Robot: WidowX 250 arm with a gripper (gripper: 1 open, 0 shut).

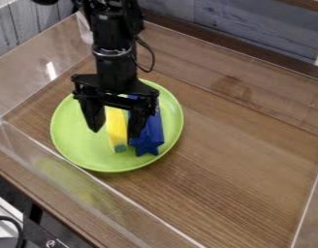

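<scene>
A green round plate [86,145] rests on the wooden table. On it are a yellow object [116,130] and a blue object [147,139], side by side toward the plate's right half. My black gripper [116,105] hangs over both, its fingers spread open on either side and partly hiding their tops. I cannot tell whether the fingers touch either object.
Bare wooden table [233,155] fills the right side, bounded by raised edges at the back and right. A clear strip runs along the left, and a black cable curves at the lower left.
</scene>
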